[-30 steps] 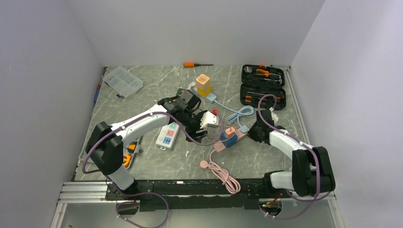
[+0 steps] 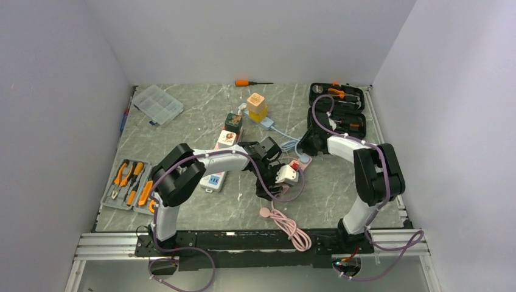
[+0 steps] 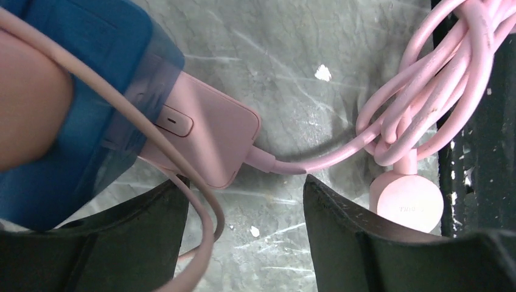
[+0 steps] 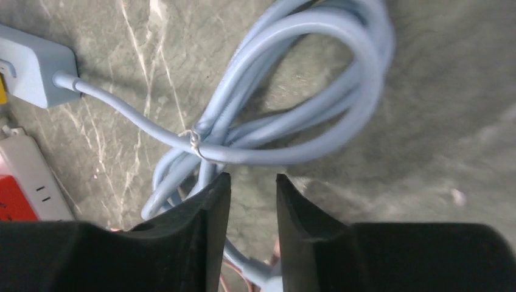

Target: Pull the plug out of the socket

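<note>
In the left wrist view a pale pink plug (image 3: 27,103) in a blue socket block (image 3: 122,36) sits on a pink power strip (image 3: 213,134), a thin cord crossing in front. My left gripper is open over the strip's end, nothing between its fingers; in the top view it (image 2: 274,179) largely hides plug and block. My right gripper (image 2: 304,146) is at the strip's far end; in the right wrist view its fingers (image 4: 310,255) stand part open, close together, over a coiled light-blue cable (image 4: 328,140).
A white power strip (image 2: 213,181) lies left, a pink cable coil (image 2: 292,234) in front, a blue strip and stacked cubes (image 2: 256,106) behind. Black toolkits (image 2: 338,97) stand back right, a grey toolbox (image 2: 125,185) left. The front right is clear.
My left gripper has moved right and toward the front, over the pink strip. The right gripper has moved back and left from the strip's right side toward the blue cable coil.
</note>
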